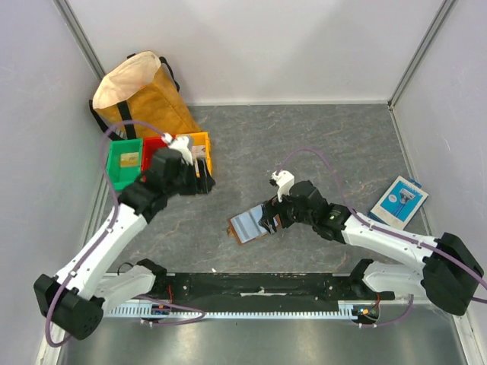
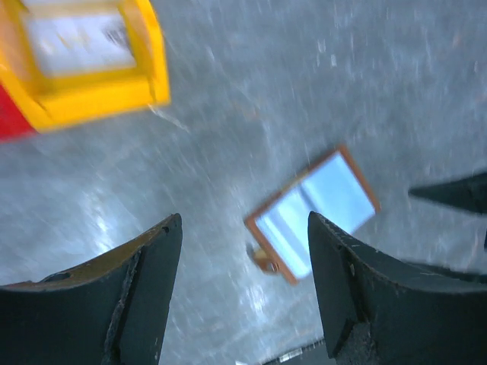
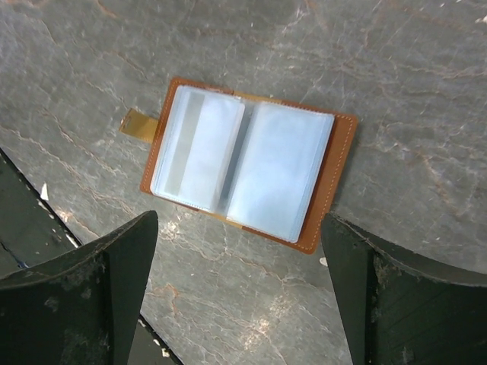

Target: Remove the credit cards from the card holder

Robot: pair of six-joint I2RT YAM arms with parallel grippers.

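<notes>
An open brown card holder (image 1: 247, 224) with clear sleeves lies on the grey table, also in the left wrist view (image 2: 304, 217) and the right wrist view (image 3: 278, 171). My right gripper (image 1: 270, 215) is open above it, its fingers (image 3: 95, 296) on either side below the holder in that view. My left gripper (image 1: 202, 176) hangs open to the upper left of the holder, blurred, with nothing between its fingers.
Green (image 1: 116, 171), red and yellow (image 1: 205, 141) bins stand at the back left, before a yellow bag (image 1: 152, 103). A blue and white box (image 1: 396, 205) lies at the right. The back middle is clear.
</notes>
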